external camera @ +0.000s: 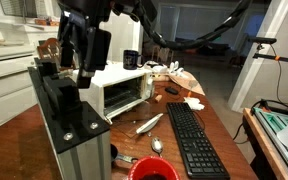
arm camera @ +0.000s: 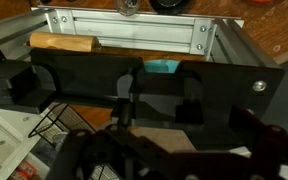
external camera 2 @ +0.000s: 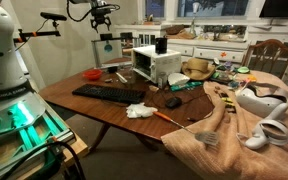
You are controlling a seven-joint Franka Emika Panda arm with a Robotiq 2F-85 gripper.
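Observation:
A dark gripper (external camera: pixel 81 78) hangs low over a tall stand (external camera: pixel 84 150) with a black top at the left of the table. Its fingers are spread apart in the wrist view, where the gripper is open above the black top. A teal utensil hangs below that top, slightly off from the gap between the fingers. Black blocks (external camera: pixel 61 93) sit on the stand; the gripper is just above or beside them, and whether it touches cannot be told. Near the top's left end in the wrist view lies a wooden cylinder (arm camera: pixel 64 41).
A white toaster oven (external camera: pixel 122 92) stands behind the stand. On the table are a red bowl (external camera: pixel 154 171), a black keyboard (external camera: pixel 197 142), a spoon (external camera: pixel 157 146) and a white cloth (external camera 2: pixel 137 111). Several tools lie at the right in exterior view 2.

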